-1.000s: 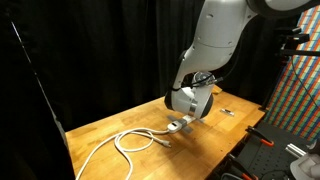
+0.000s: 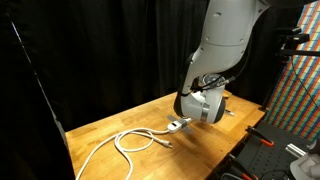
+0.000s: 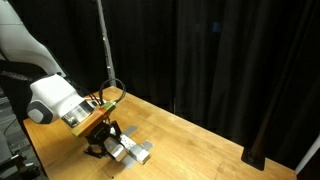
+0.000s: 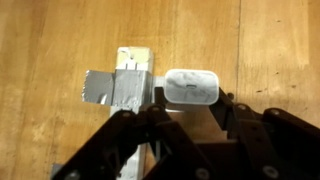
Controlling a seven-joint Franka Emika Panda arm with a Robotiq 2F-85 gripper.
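A white power strip (image 4: 125, 93) is fixed to the wooden table with grey tape (image 4: 99, 87). In the wrist view, my gripper is shut on a white oval object (image 4: 191, 87), whose rounded face shows between the black fingers. It looks like a plug or adapter, but I cannot tell which. The object is just right of the strip in that view; whether they touch is unclear. In exterior view 2, the gripper (image 3: 108, 148) is low over the table beside the taped strip (image 3: 133, 150). The fingertips are mostly hidden in exterior view 1.
A white cable (image 2: 110, 138) loops across the left of the table, with a loose plug (image 2: 164, 143) near the strip. Black curtains (image 2: 120, 60) hang behind. The table's far side is clear in exterior view 2.
Over the last second the arm has shifted right in exterior view 1. The strip and cable look unmoved.
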